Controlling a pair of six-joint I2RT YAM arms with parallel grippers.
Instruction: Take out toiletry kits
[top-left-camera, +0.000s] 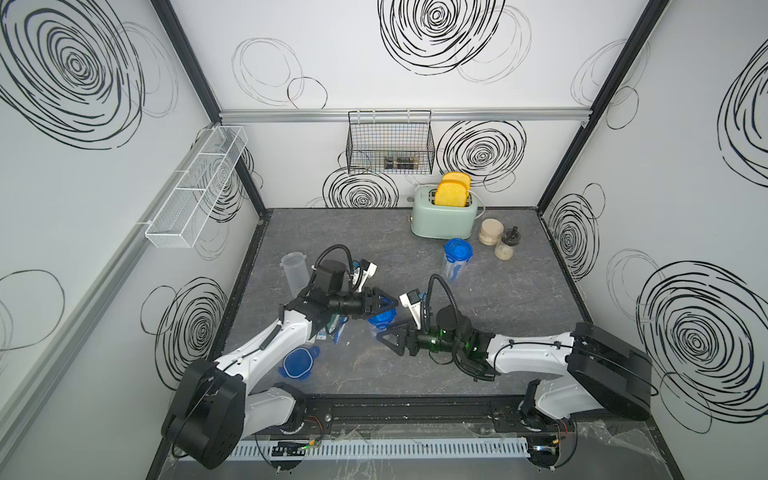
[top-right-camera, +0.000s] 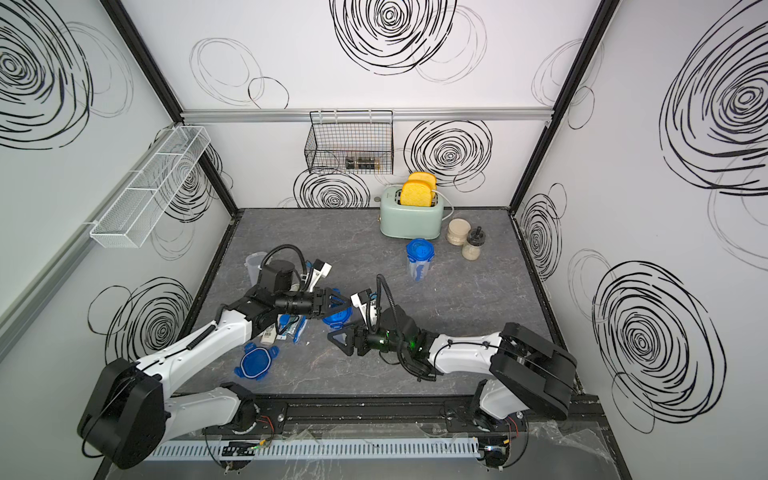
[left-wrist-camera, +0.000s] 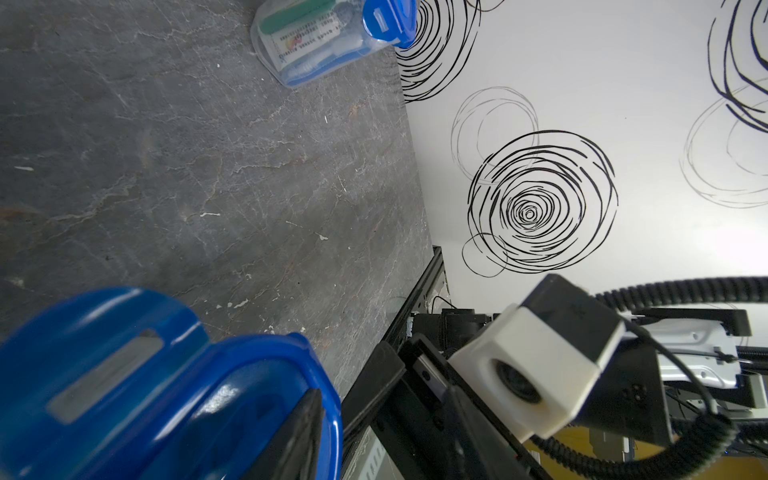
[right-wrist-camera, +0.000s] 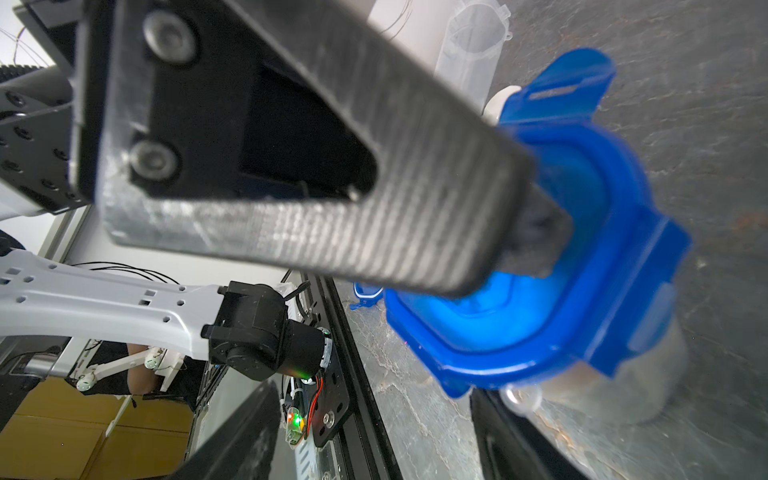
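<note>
A clear container with a blue lid (right-wrist-camera: 520, 304) stands at the table's centre between the grippers; its lid flaps show in both wrist views. My left gripper (top-left-camera: 384, 302) is at the top of this lid, part open; whether it touches the lid is unclear. My right gripper (top-left-camera: 393, 340) is low at the container's near side, fingers parted. Several small toiletry items (top-right-camera: 289, 328) lie left of the container, partly hidden by the left arm. A loose blue lid (top-left-camera: 297, 361) lies at the front left. A second lidded container with items inside (top-left-camera: 456, 260) stands behind, to the right.
An empty clear container (top-left-camera: 294, 270) lies on its side at the left. A mint toaster with yellow slices (top-left-camera: 436, 220), a cream jar (top-left-camera: 490, 232) and a dark-topped bottle (top-left-camera: 505, 248) stand at the back right. The rest of the right side of the table is clear. Wire baskets hang on the walls.
</note>
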